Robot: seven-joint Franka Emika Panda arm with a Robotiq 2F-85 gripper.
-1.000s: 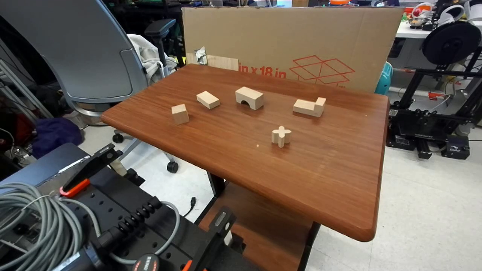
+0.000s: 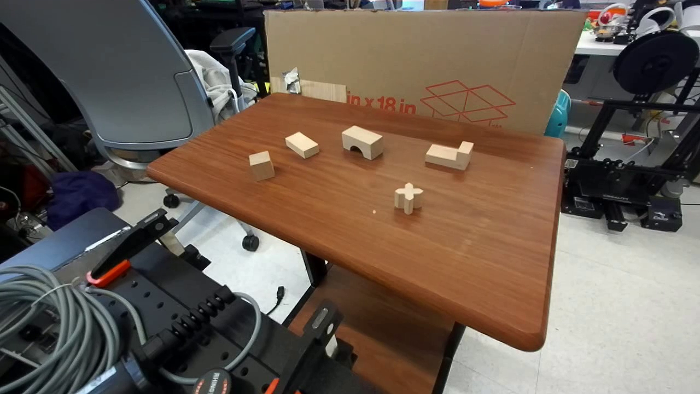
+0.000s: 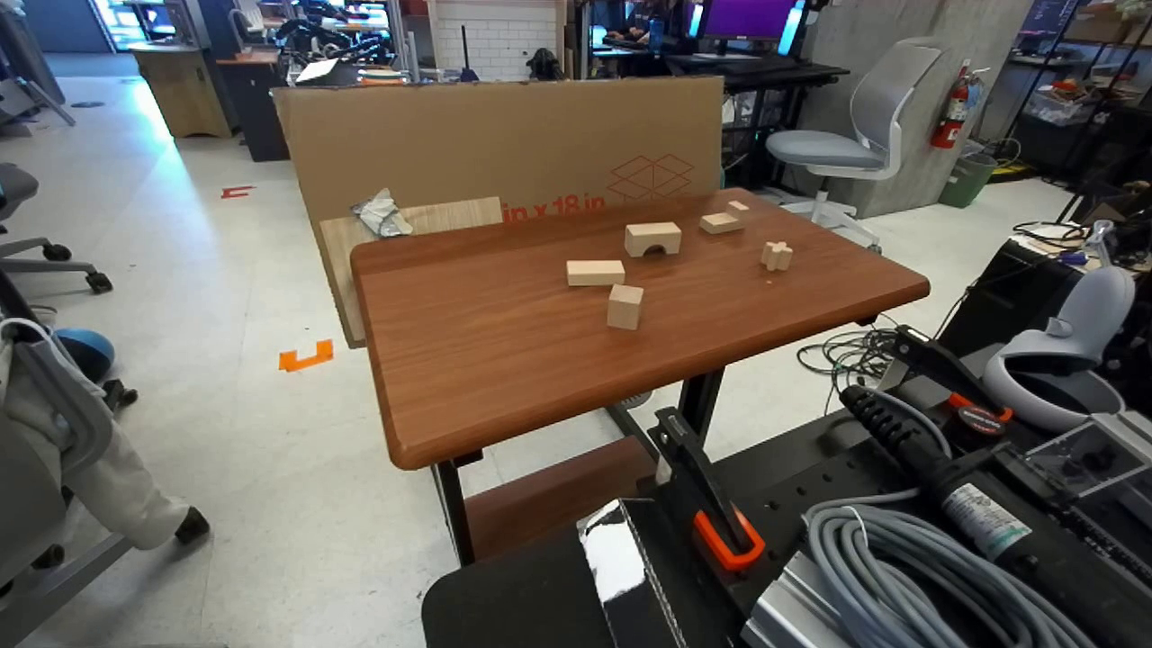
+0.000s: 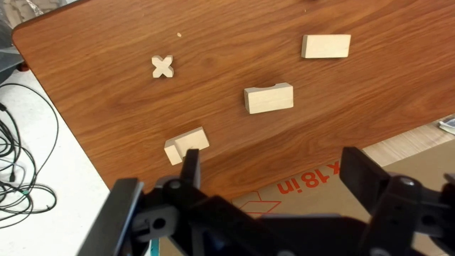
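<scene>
In the wrist view my gripper is open above the table, its two dark fingers wide apart and no block held between them. Pale wooden blocks stand spread out on the brown table (image 2: 485, 262): a cube-like block (image 2: 262, 166), a flat rectangular block (image 2: 302, 145), an arch block (image 2: 362, 142), an L-shaped block (image 2: 449, 155) and a small cross-shaped block (image 2: 408, 198). From the wrist, the L-shaped block (image 4: 191, 141) appears just beyond the left finger. The cube-like block is outside the wrist view. Neither exterior view shows the gripper.
A cardboard sheet (image 2: 420, 59) stands along the table's far edge, with a crumpled silvery piece (image 3: 382, 212) by its left end. Clamps and a coiled grey cable (image 2: 59, 328) lie on the black mount in front. The table's near right part is bare.
</scene>
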